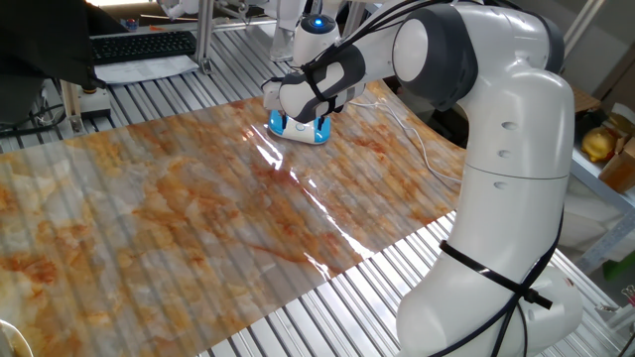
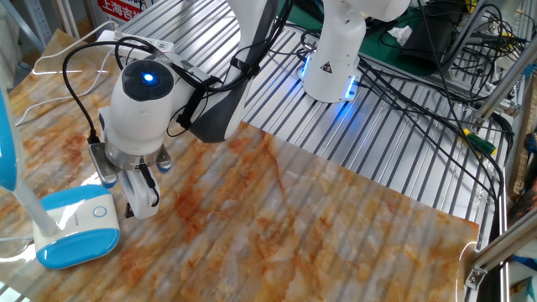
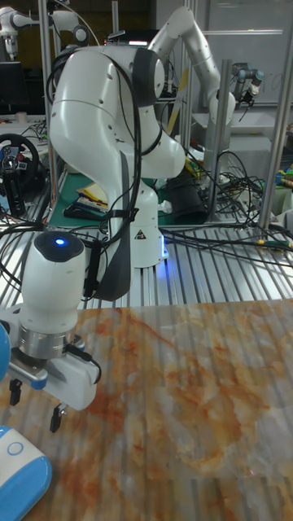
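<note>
A desk lamp with a white and blue base point(image 2: 77, 225) stands on the marbled sheet, its white stem point(image 2: 33, 205) rising at the left edge of exterior view 2. In exterior view 3 only part of that base point(image 3: 19, 473) shows, at the lower left. My gripper point(image 3: 37, 405) points down beside and above the base, its two dark fingertips spread apart with nothing visible between them. From exterior view 1, the gripper point(image 1: 302, 122) overlaps the lamp base point(image 1: 301, 136), so contact cannot be judged there. The lamp's head is mostly out of frame.
The marbled sheet point(image 1: 149, 228) is bare over most of its area. A white cable point(image 1: 417, 139) runs along its far right side. A keyboard point(image 1: 144, 46) lies beyond the sheet. Metal slats point(image 2: 403, 159) border it, with black cables around the arm's base point(image 2: 331, 75).
</note>
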